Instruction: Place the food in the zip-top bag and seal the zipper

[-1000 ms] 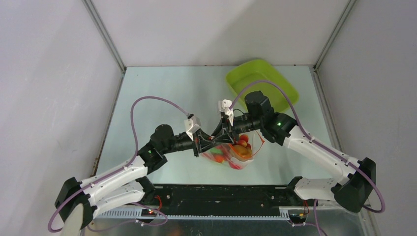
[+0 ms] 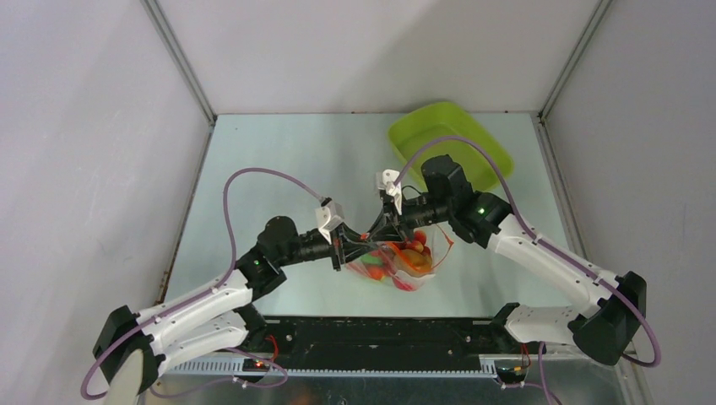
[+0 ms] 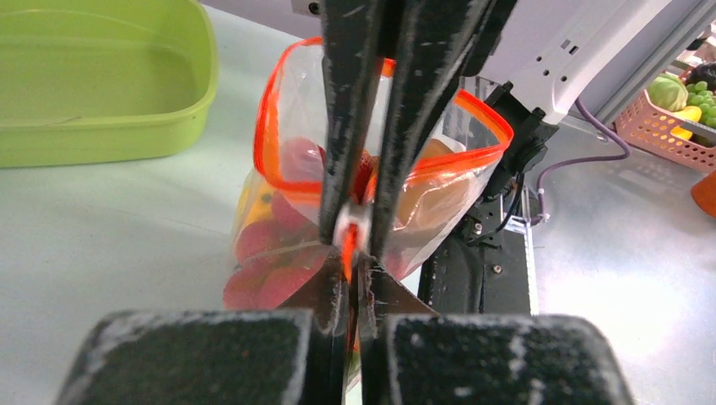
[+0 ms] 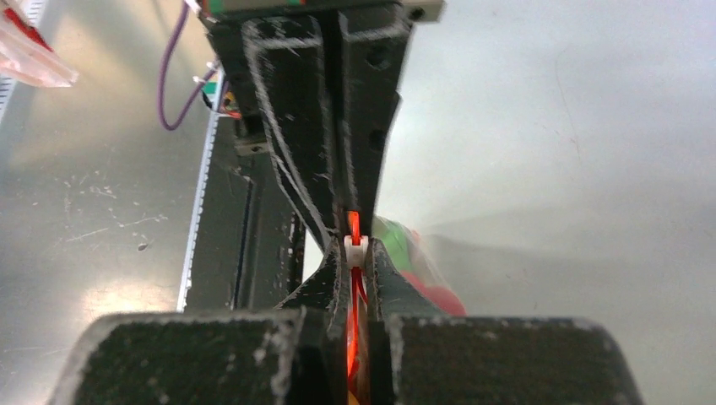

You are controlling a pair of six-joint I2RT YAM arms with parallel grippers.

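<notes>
The zip top bag (image 2: 405, 266), full of colourful food with orange zipper edge, sits at the table's front middle, under both grippers; the left wrist view shows its mouth (image 3: 447, 169) gaping. My left gripper (image 2: 365, 238) is shut at the zipper's end, just beside the other gripper. My right gripper (image 2: 384, 234) is shut on the white zipper slider (image 4: 355, 251), with orange zipper strip running through it. The fingertips of both grippers meet closely, hiding part of the zipper.
A green bin (image 2: 447, 118) stands at the back right, behind the right arm. The table's back left is clear. The front edge lies just below the bag.
Both grippers are almost where they were; the left one appears very slightly shifted, the bag little changed.
</notes>
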